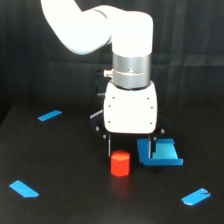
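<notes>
A red block [120, 163] rests on the dark table, a little right of and below the middle of the camera view. Above and behind it, my white gripper [131, 150] points downward from the arm, its dark fingers spread apart. The left finger [109, 146] shows just above the block's left side; the right finger [152, 146] is in front of a blue square tray [161, 160]. Nothing shows held between the fingers. Whether a finger touches the block or tray cannot be made out.
Blue strips lie flat on the table: one at the far left [49, 115], one at the near left [24, 189] and one at the near right [196, 197]. The table is clear left of the block and in the near middle.
</notes>
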